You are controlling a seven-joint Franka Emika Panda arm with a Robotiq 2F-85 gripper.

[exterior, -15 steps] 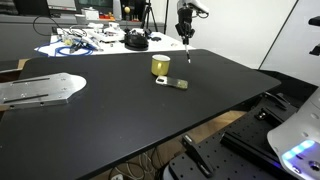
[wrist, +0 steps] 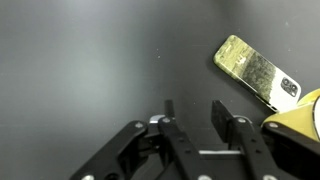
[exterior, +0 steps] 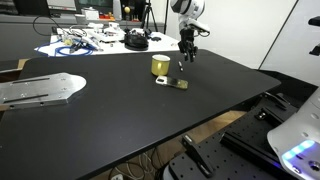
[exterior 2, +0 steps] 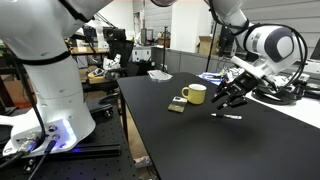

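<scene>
My gripper point(exterior 2: 236, 98) hangs low over the far part of the black table. Its fingers stand apart in the wrist view, the left fingertip point(wrist: 168, 108) clear of the right one, with dark tabletop between the tips. Close below the gripper, a slim white marker-like object point(exterior 2: 227, 116) lies on the table. A yellow mug point(exterior: 160, 65) stands upright beside it; in the wrist view the mug point(wrist: 300, 118) is cut off at the right edge. Nearer the front lies a flat yellowish, phone-like object point(exterior: 172, 84) with a dark middle and a white end.
A flat grey plate-like piece point(exterior: 40, 90) sits at the left of exterior view 1. Cables point(exterior: 75, 45) and equipment lie beyond the table's far edge. The table's front half is largely bare.
A second ago a thin pale object showed upright just below the gripper. Now it lies on the table, and the gripper has come down a little.
</scene>
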